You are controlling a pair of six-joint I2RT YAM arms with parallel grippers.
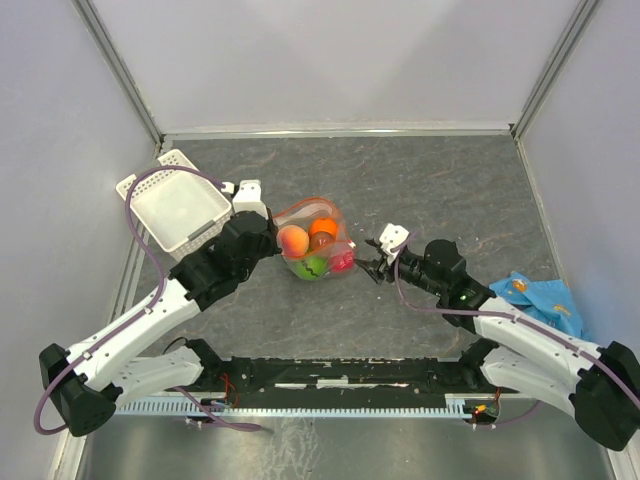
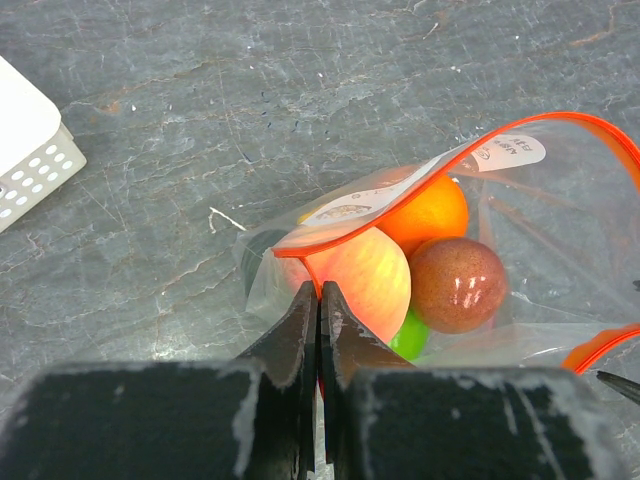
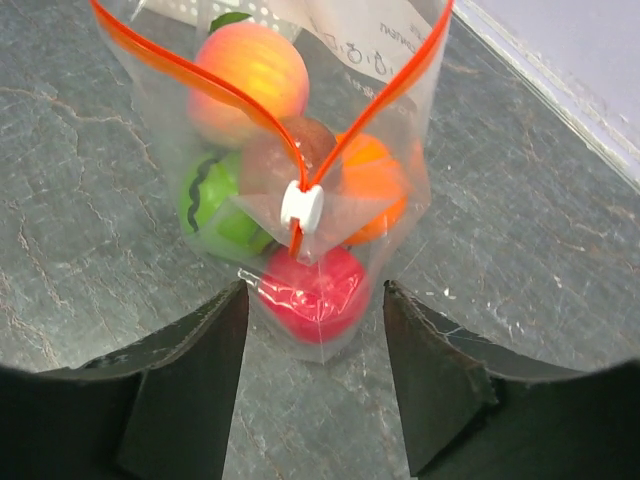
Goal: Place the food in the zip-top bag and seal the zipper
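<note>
The clear zip bag (image 1: 325, 209) with orange zipper edging stands with its mouth open and several foods inside. A peach (image 2: 362, 280), an orange (image 2: 432, 213), a brown round fruit (image 2: 458, 285), a green striped item (image 3: 222, 205) and a red one (image 3: 314, 293) show through it. At the bag's left corner my left gripper is shut on the orange zipper edge. My right gripper is open, its fingers apart at the bag's right side with nothing gripped. The white slider (image 3: 302, 207) sits on the zipper, beyond those fingertips.
A white basket (image 1: 181, 203), empty, stands at the back left. Blue cloth or bag (image 1: 546, 300) with orange marks lies at the far right. The grey table (image 1: 440, 180) is clear behind the bag and to its right.
</note>
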